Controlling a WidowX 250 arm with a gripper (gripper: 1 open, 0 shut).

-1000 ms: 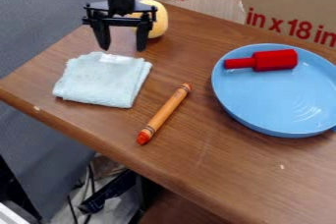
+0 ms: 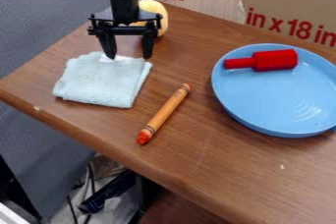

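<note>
My black gripper (image 2: 129,46) hangs at the top left, its two fingers apart and pointing down over the upper edge of a folded pale blue towel (image 2: 101,83). Nothing shows held between the fingers. A yellow rounded object (image 2: 153,14) sits just behind the gripper, partly hidden by it. An orange crayon (image 2: 163,114) lies diagonally in the middle of the wooden table (image 2: 210,169). On the right, a red rolling pin (image 2: 273,59) lies on a blue plate (image 2: 276,105).
A cardboard box (image 2: 289,7) stands along the back. The table's left edge drops to a grey floor with cables below. The front part of the table is clear.
The gripper has moved a little down and to the right, toward the towel. The objects on the table have not visibly moved.
</note>
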